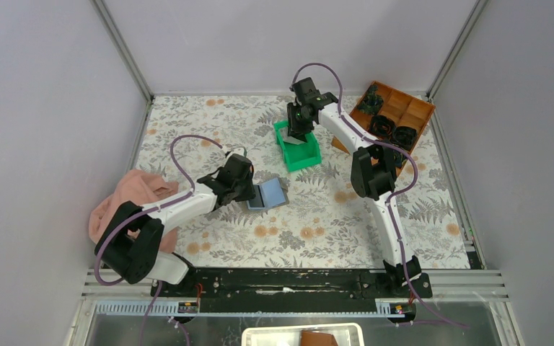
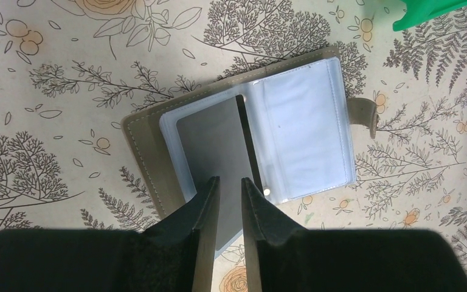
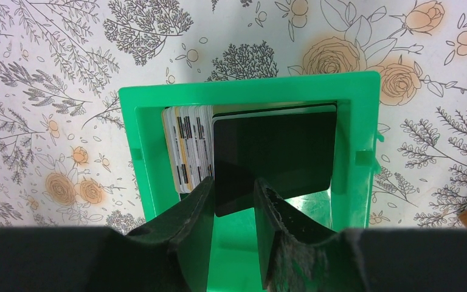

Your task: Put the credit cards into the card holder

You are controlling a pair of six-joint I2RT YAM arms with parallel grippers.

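The open card holder (image 2: 298, 128) lies on the patterned table, a grey leather cover with clear sleeves and a dark left side. Over that dark side is my left gripper, part open with no card visible between its fingers. In the right wrist view, a green tray (image 3: 249, 85) holds a stack of striped cards (image 3: 185, 146) at the left and a large black card (image 3: 273, 152) beside them. My right gripper is down in the tray, fingers touching the black card's lower left.
An orange compartment box (image 1: 407, 108) with dark coiled items stands right of the tray. A pink cloth (image 1: 133, 191) lies at the left. The table between holder and front edge is mostly clear.
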